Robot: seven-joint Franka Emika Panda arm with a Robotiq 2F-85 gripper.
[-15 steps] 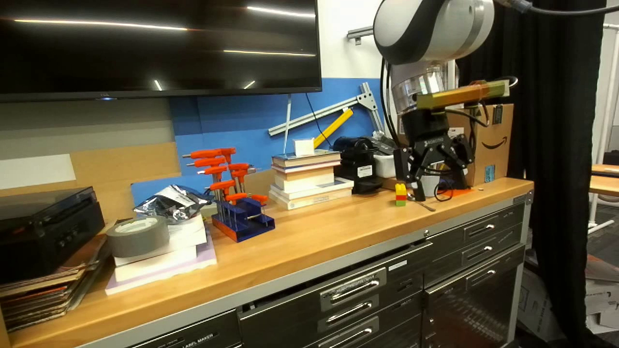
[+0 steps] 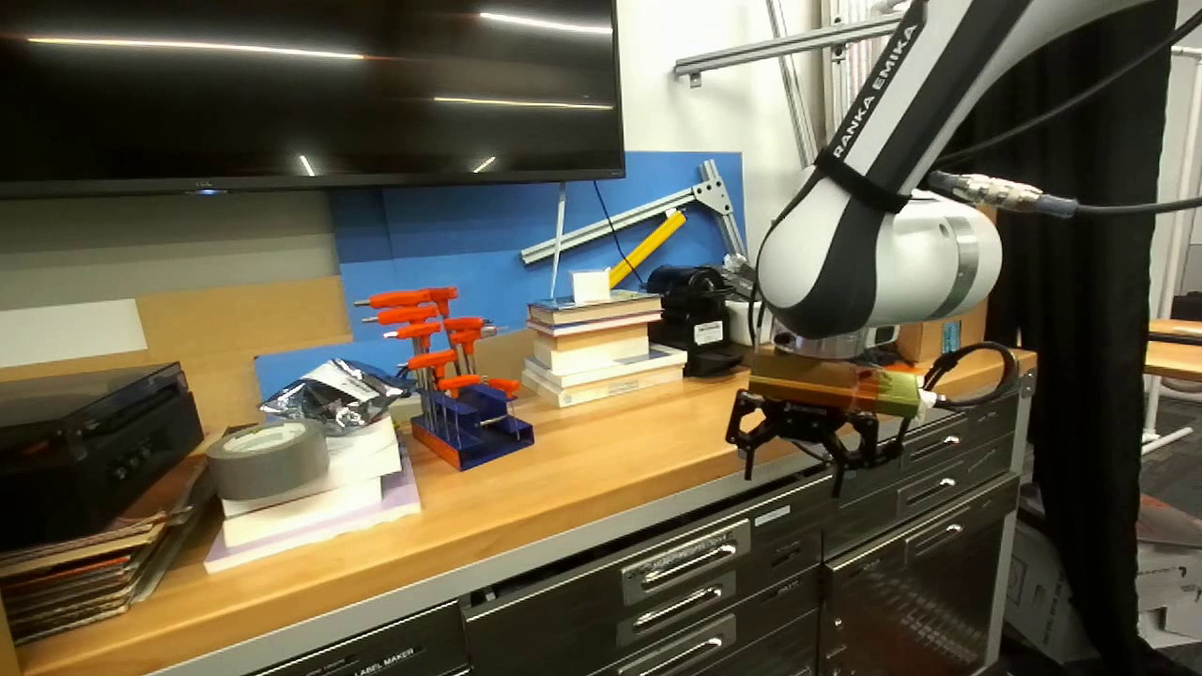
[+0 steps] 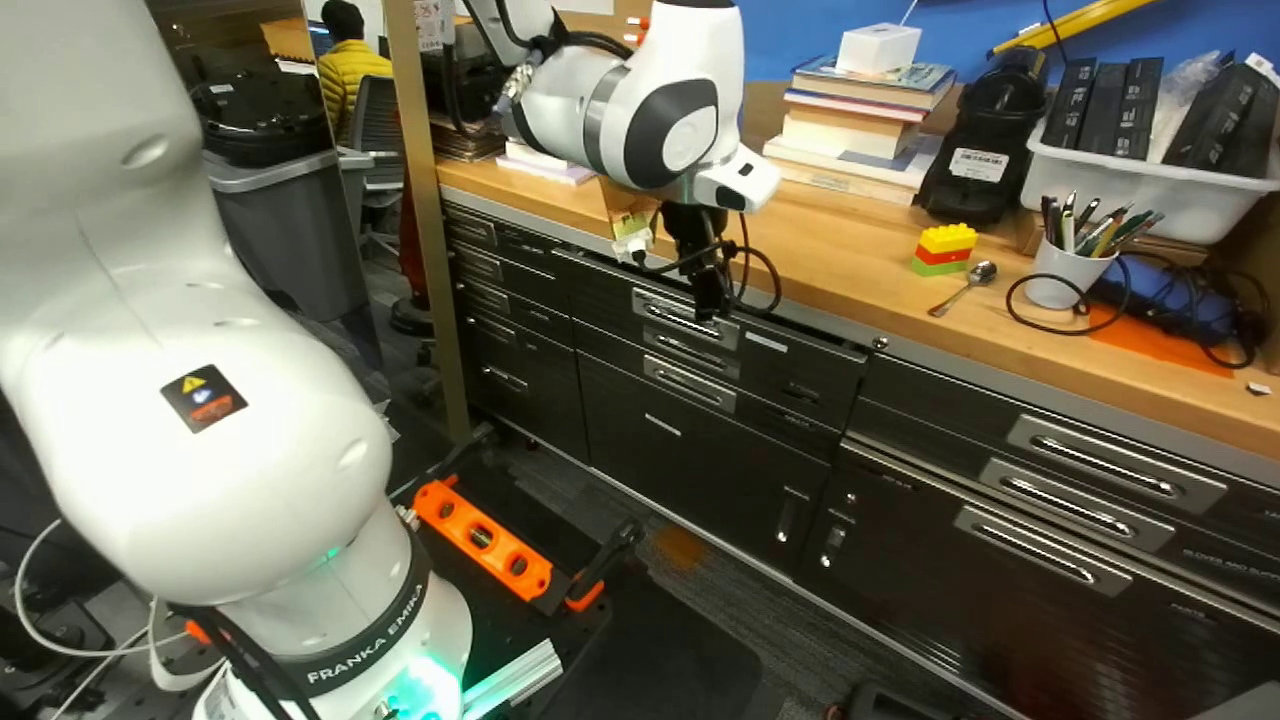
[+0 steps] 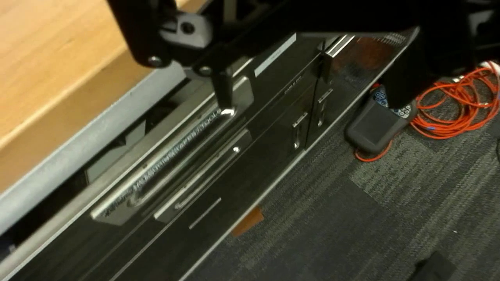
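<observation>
My gripper (image 2: 794, 468) hangs in front of the counter's edge, open, with nothing between its fingers. In the wrist view one of its fingers (image 4: 224, 89) shows against the top drawer's metal handle (image 4: 229, 112); whether they touch, I cannot tell. The other finger (image 4: 398, 86) is dark and stands well apart to the right. The top drawer (image 2: 789, 524) is pulled out slightly, leaving a dark gap under the wooden counter (image 2: 586, 451). Exterior view 2 has the gripper partly hidden by cables, near the same drawer's handle (image 3: 684, 316).
On the counter stand a blue rack (image 2: 473, 434) of red-handled hex keys, stacked books (image 2: 597, 361), toy bricks (image 3: 944, 246), a spoon (image 3: 966, 286) and a pen cup (image 3: 1062, 276). An orange cable (image 4: 459, 112) lies on the floor. The space before the drawers has a dark handheld device and the orange cable on its floor.
The arm has come down and away from above the counter's right end to in front of the drawers, and the gripper has tilted. The drawer's small opening looks the same.
</observation>
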